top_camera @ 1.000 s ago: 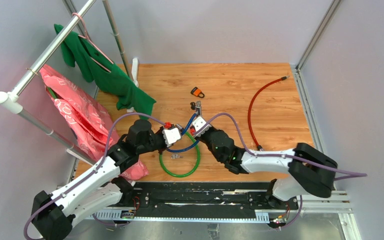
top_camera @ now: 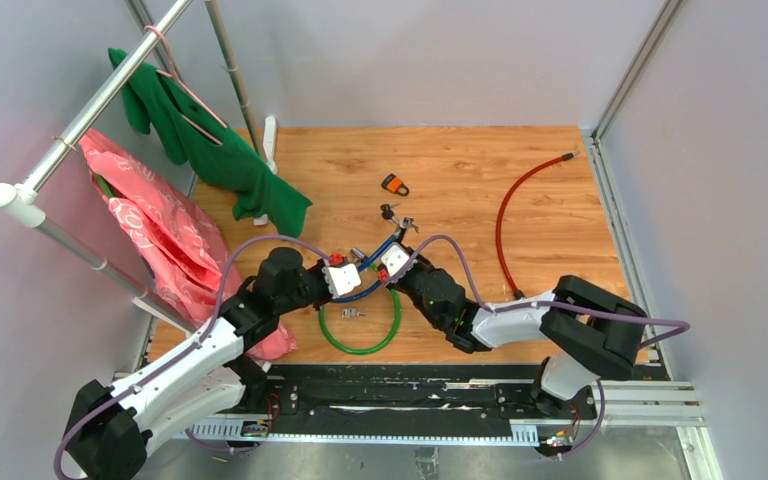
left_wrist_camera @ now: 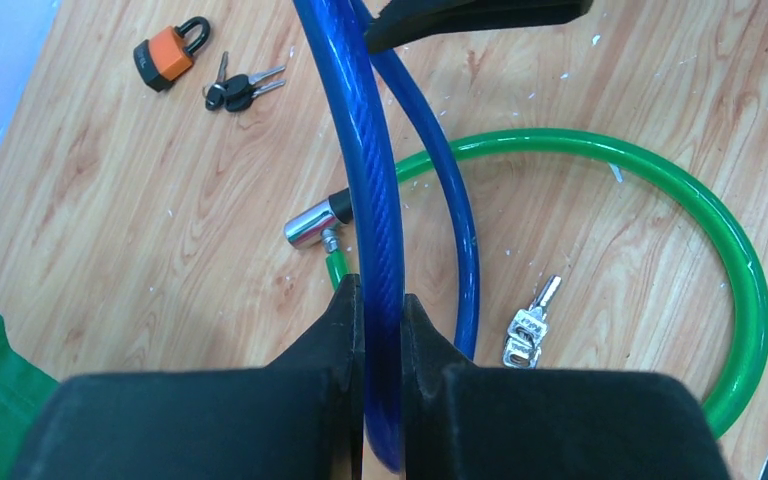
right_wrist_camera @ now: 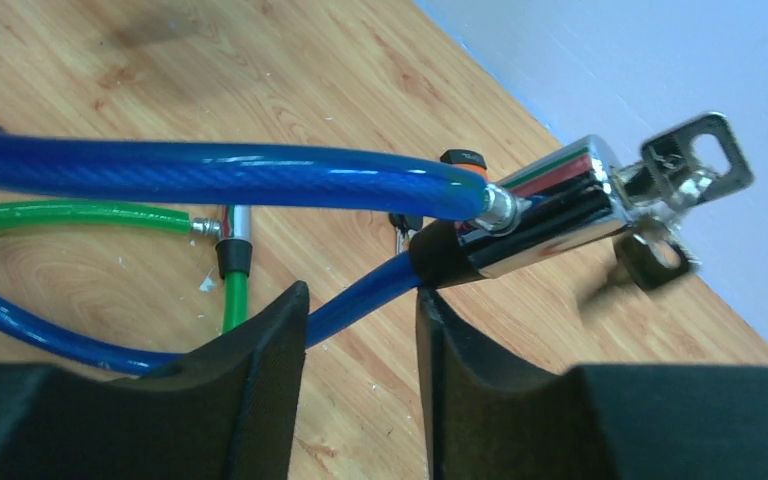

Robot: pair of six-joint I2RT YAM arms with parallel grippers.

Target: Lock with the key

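Observation:
My left gripper is shut on the blue cable lock [left_wrist_camera: 370, 170], holding it above the table. In the right wrist view the lock's chrome body [right_wrist_camera: 550, 210] has a cable end fitted into its side and a key [right_wrist_camera: 695, 160] at its end, with a second, blurred key [right_wrist_camera: 650, 260] dangling. My right gripper stands open just below the lock body, near the blue cable.
On the table [top_camera: 460, 150] lie a green cable lock [left_wrist_camera: 730, 260], loose silver keys [left_wrist_camera: 525, 330], black keys [left_wrist_camera: 240, 92], an orange padlock [left_wrist_camera: 165, 55] and a red cable [top_camera: 505, 210]. Hanging clothes [top_camera: 210, 170] crowd the left side.
The right arm has shifted, its elbow moving left and its wrist slightly, and the keys at the lock's end have changed position. The left arm has moved little.

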